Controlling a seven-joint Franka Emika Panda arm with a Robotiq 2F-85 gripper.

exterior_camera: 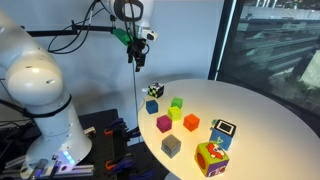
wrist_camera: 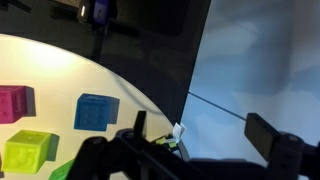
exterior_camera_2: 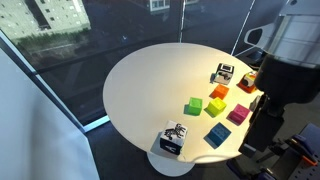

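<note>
High over the table's left edge in exterior view 1 hangs my gripper (exterior_camera: 137, 62), pointing down. In the wrist view its fingers (wrist_camera: 127, 152) stand wide apart, open, and no object is between them. Small blocks sit apart on the white table: blue (exterior_camera: 152, 106), magenta (exterior_camera: 164, 124), yellow (exterior_camera: 173, 113), green (exterior_camera: 177, 102), orange-red (exterior_camera: 191, 122) and grey (exterior_camera: 171, 146). The blue block (wrist_camera: 92, 112) lies nearest the gripper in the wrist view, with the yellow block (wrist_camera: 26, 151) and the magenta block (wrist_camera: 12, 104) further left.
A black-and-white patterned cube (exterior_camera_2: 173, 137) rests near the table rim. A blue box with a dark face (exterior_camera: 222, 133) and a larger colourful cube (exterior_camera: 212, 158) stand at the front right. The far side of the white table (exterior_camera: 270, 112) is bare.
</note>
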